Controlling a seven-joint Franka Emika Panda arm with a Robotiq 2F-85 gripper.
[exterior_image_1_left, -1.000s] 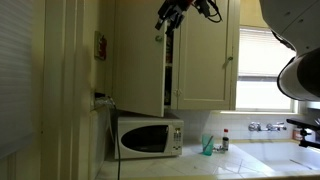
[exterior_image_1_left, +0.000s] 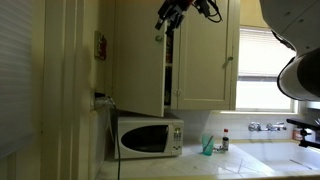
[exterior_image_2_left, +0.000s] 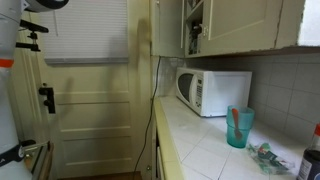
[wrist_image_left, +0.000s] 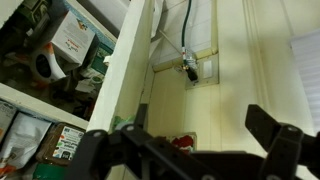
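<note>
The cream cabinet door (exterior_image_1_left: 138, 65) stands open above the microwave. At its upper edge, my gripper (exterior_image_1_left: 165, 22) hangs high up; whether it touches the door is unclear. In the wrist view, my gripper is open, its dark fingers (wrist_image_left: 262, 122) wide apart with nothing held between them. The pale edge of the door (wrist_image_left: 136, 60) runs slantwise just past the left finger. Left of that edge, a white box, an orange-and-white container and packets (wrist_image_left: 72, 38) sit inside the cabinet. In exterior view 2 the gripper is out of frame.
On the white counter (exterior_image_2_left: 197, 140) are a microwave (exterior_image_2_left: 215, 90), a teal cup (exterior_image_2_left: 239, 126), a plastic bag (exterior_image_2_left: 267, 158) and a bottle (exterior_image_1_left: 225, 139). A sink (exterior_image_1_left: 280, 153) lies to the right. A cord and plug (wrist_image_left: 190, 68) hang by the wall.
</note>
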